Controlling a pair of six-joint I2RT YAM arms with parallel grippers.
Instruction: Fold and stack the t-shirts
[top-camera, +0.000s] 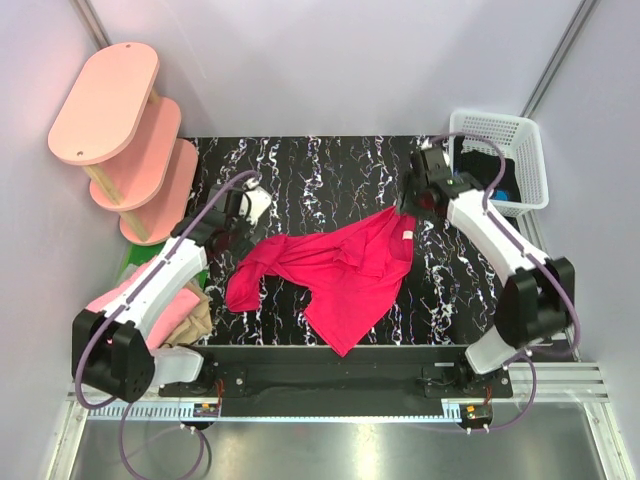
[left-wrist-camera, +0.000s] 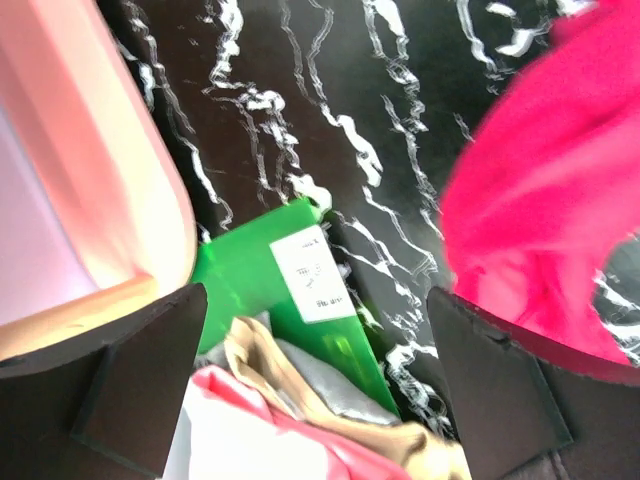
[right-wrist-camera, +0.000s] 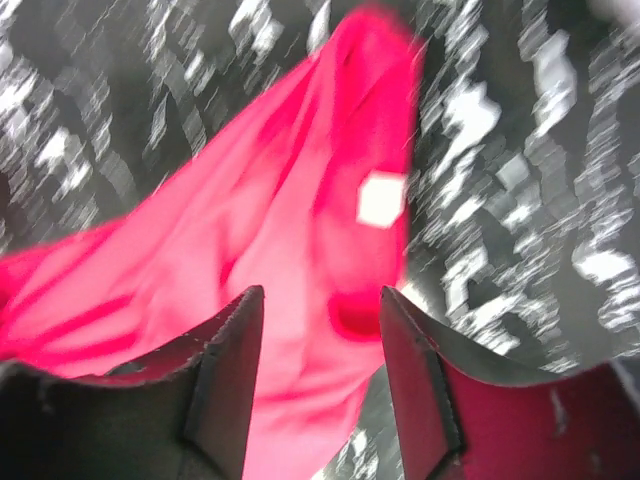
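Note:
A red t-shirt (top-camera: 345, 280) lies crumpled across the middle of the black marble table, one corner hanging toward the front edge, a small white label near its right end. My left gripper (top-camera: 240, 225) hovers above and left of its left end, open, with nothing between its fingers in the left wrist view. My right gripper (top-camera: 420, 200) is over the shirt's upper right corner; in the right wrist view its fingers stand apart above the red cloth (right-wrist-camera: 270, 230), part open, holding nothing visible.
Pink tiered shelf (top-camera: 105, 105) at back left; folded pink and beige cloths on a green board (left-wrist-camera: 280, 290) at front left; white basket (top-camera: 530, 160) with dark items at back right. The back middle of the table is clear.

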